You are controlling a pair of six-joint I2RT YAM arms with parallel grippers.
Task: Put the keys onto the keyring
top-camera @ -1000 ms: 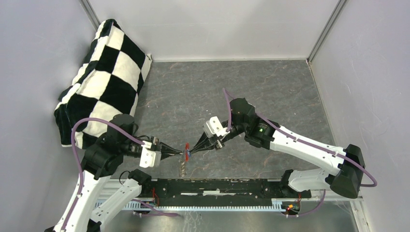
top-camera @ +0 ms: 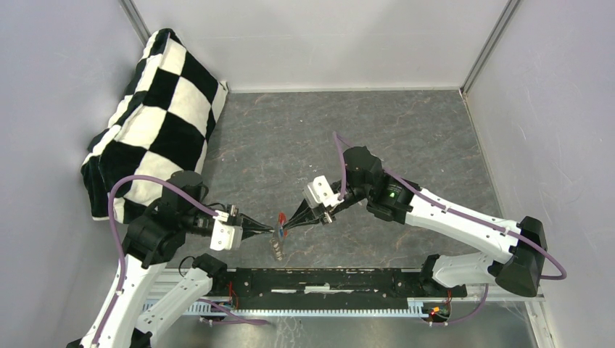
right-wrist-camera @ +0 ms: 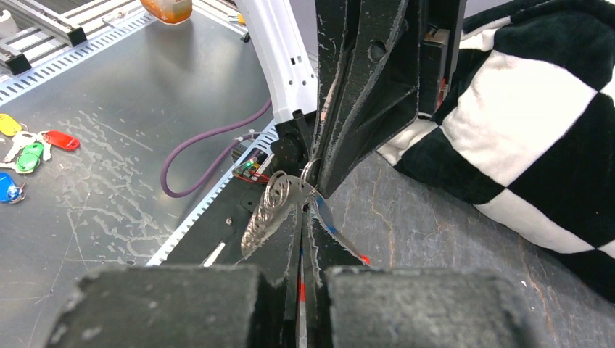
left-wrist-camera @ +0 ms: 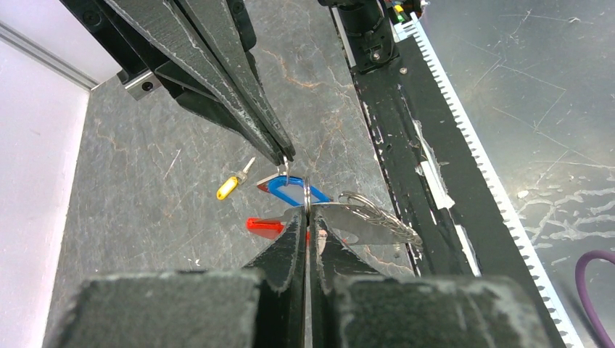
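Note:
In the left wrist view my left gripper is shut on the thin metal keyring, which stands upright from its fingertips. Around it hang a blue tag, a red tag and a flat silver metal piece with coiled rings. Facing it, my right gripper is shut, and a thin wire loop shows at its tips, beside the blue tag. How far that loop is gripped is hard to see. From the right wrist view, the right fingertips partly cover the silver piece.
A yellow-tagged key lies on the grey floor. More keys with coloured tags rest on the metal surface beyond the slotted rail. A checkered cushion leans at the left wall. Open floor extends behind the arms.
The hanging tags and silver piece have turned slightly, the silver piece swinging a little to the right. Both arms look almost still, the grippers staying tip to tip.

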